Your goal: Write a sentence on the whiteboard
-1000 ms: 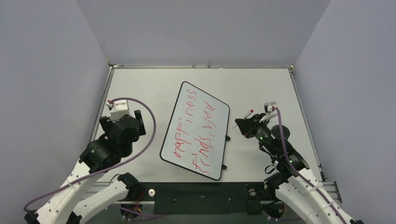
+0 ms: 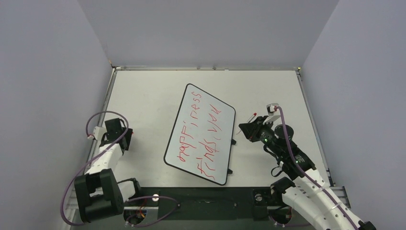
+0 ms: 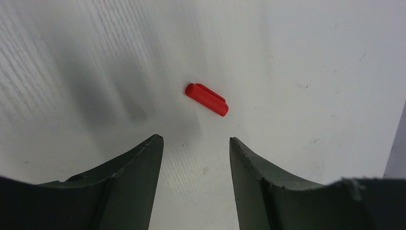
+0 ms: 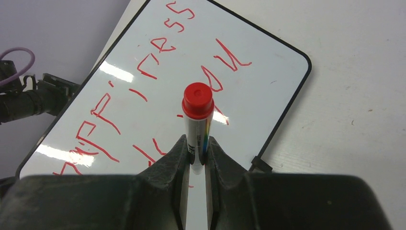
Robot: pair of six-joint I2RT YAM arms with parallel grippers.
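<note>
The whiteboard (image 2: 201, 134) (image 4: 253, 86) carries red handwriting in two rows. My right gripper (image 2: 244, 127) is shut on a white marker (image 4: 197, 124) with a red end, held upright in the right wrist view, to the right of the board. My left gripper is open over the table at the far left in the top view, nothing between its fingers. Just beyond its fingertips in the left wrist view lies a red marker cap (image 3: 207, 99).
The table (image 2: 143, 91) is clear behind the board and on either side apart from the arms and cap. Grey walls (image 2: 48, 96) bound the workspace; dark clips stick out from the board's right edge.
My left arm has drawn toward the table's left side and now points down near the cap. The right arm has shifted only slightly, still holding the marker; the writing is unchanged.
</note>
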